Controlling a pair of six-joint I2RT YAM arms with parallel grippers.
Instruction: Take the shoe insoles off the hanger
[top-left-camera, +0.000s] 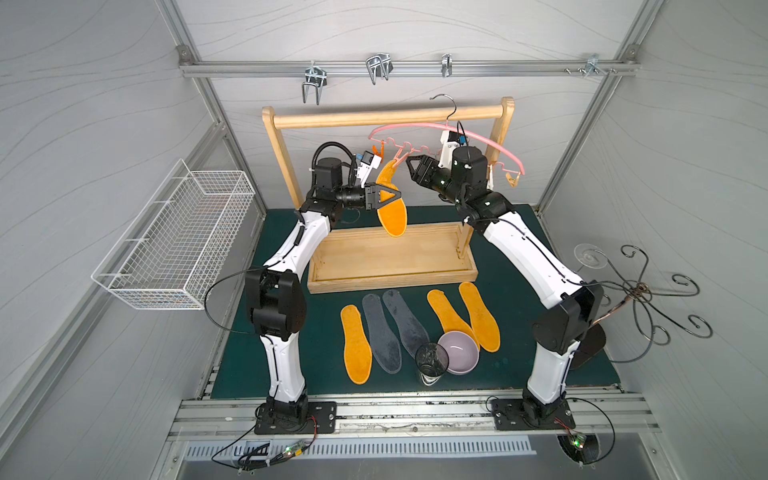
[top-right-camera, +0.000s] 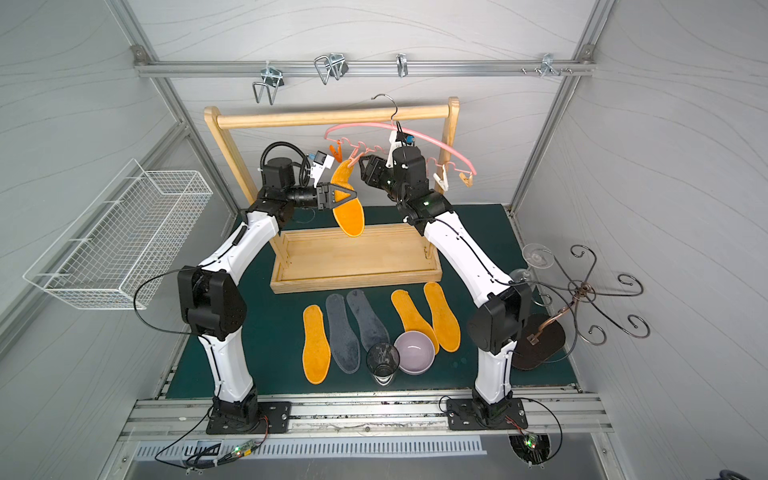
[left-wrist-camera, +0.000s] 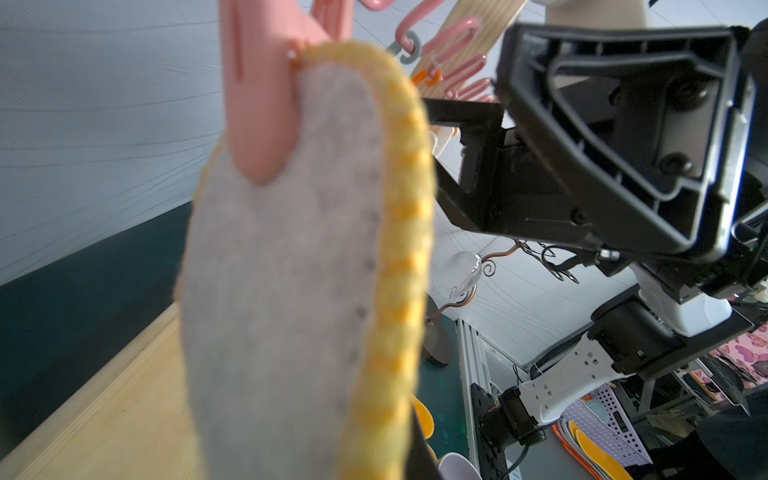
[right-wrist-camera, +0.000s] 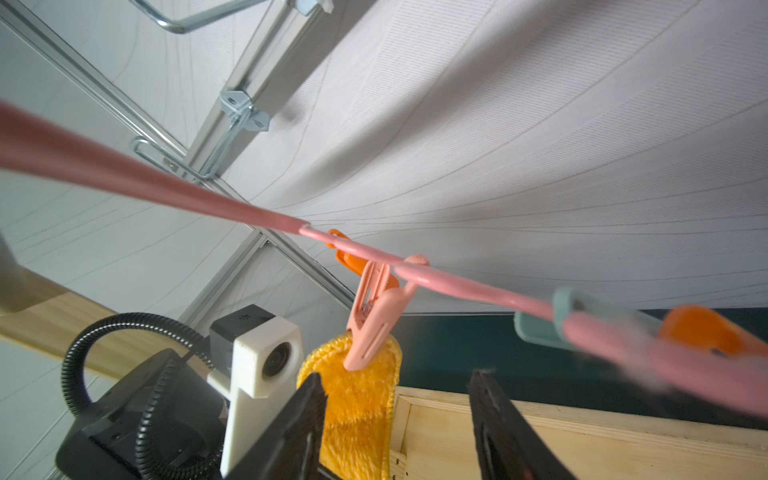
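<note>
An orange insole hangs from a pink clip on the pink hanger. My left gripper is shut across the middle of that insole; in the left wrist view the insole's pale underside covers the fingers. To the right of the clip, my right gripper stands open, its fingers apart with nothing between them. Lying on the green table are three more orange insoles and two dark grey insoles.
The hanger hooks over a wooden rack with a tray base. A glass and a lilac bowl stand at the table's front. To the left is a white wire basket, and on the right a curled metal stand.
</note>
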